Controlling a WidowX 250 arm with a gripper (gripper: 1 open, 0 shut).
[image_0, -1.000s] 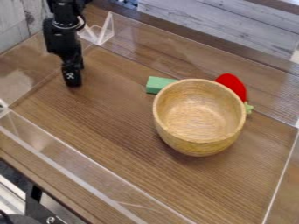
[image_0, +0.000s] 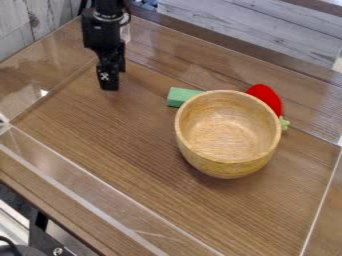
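Note:
My black gripper (image_0: 110, 76) hangs at the upper left of the camera view, pointing down low over the bare wooden table, with no object visible at its fingertips. The fingers are small and dark, and their spread is hard to read from this view. A wooden bowl (image_0: 226, 134) stands right of centre. A green block (image_0: 182, 97) lies behind its left side, and a red object (image_0: 265, 99) lies behind its right, with a smaller light-green piece partly hidden beside it.
The left and front of the table (image_0: 120, 160) are clear. A pale rim runs along the front and right edges.
My gripper has moved to the right over the table, from near the left edge toward the green block. The bowl and other objects stay where they were.

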